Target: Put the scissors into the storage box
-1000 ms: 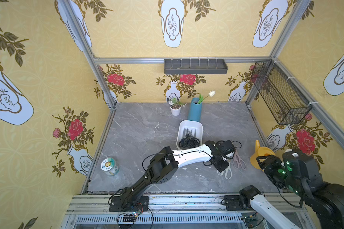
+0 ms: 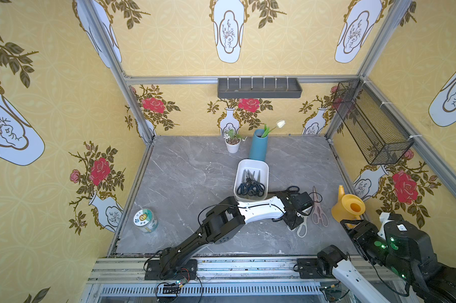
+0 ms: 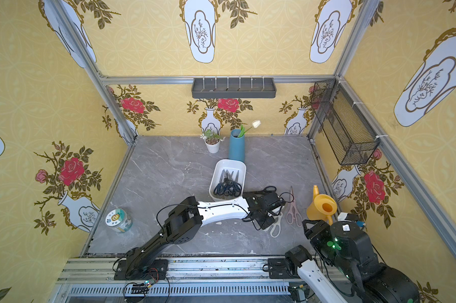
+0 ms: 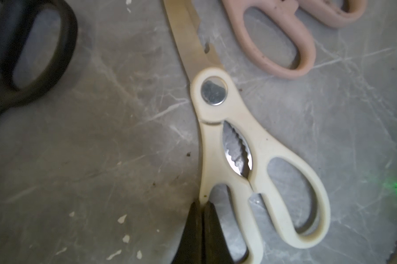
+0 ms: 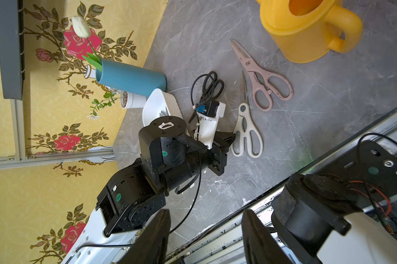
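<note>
White scissors (image 4: 218,145) lie on the grey table, handles toward the front; black scissors (image 4: 35,57) and pink scissors (image 4: 273,39) lie on either side. My left gripper is shut, its tips at the outer limb of the white scissors' left handle loop. The fingers hide part of that limb, and whether it is pinched between them does not show clearly. The white storage box (image 2: 239,169) stands left of them, with several dark-handled scissors (image 2: 251,187) inside. My right gripper is open and empty, off to the right of the table.
A yellow watering can (image 5: 295,39) stands at the table's right side. Behind the box are a blue vase (image 2: 258,147) and a small potted plant (image 2: 232,145). A round jar (image 2: 145,220) sits far left. The left half of the table is mostly clear.
My left gripper has shifted a little to the right over the white scissors. The right arm has moved slightly toward the front, uncovering more of the watering can.
</note>
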